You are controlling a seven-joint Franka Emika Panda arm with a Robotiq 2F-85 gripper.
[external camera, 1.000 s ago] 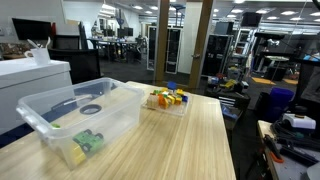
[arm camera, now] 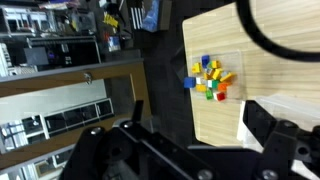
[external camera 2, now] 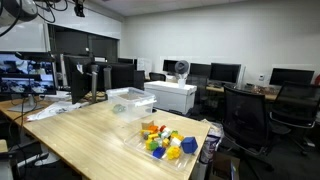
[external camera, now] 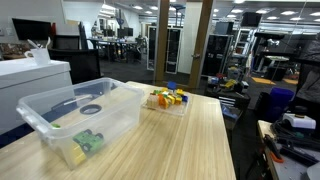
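A pile of coloured blocks point(external camera: 167, 97) lies in a shallow clear tray point(external camera: 175, 109) towards the far end of the wooden table. The same blocks point(external camera 2: 168, 140) show near the table's end in the second exterior view. Seen from above in the wrist view, the blocks point(arm camera: 211, 77) sit beyond my gripper. Its black fingers stand wide apart, open, with nothing between them. A large clear plastic bin point(external camera: 85, 115) stands nearer exterior view 1, with green and yellow shapes low at its near end. In the wrist view, a pale container edge point(arm camera: 265, 108) is partly hidden by the right finger.
Bare wooden tabletop point(external camera: 190, 145) lies to the right of the bin and tray. A white cabinet point(external camera 2: 172, 96) stands behind the table. Office chairs point(external camera 2: 250, 115) are beyond it. A dark cable point(arm camera: 265, 40) crosses the wrist view's upper right.
More of someone's grey clothing shows at the right of exterior view 1 than before. The blocks, tray and bin have not moved.
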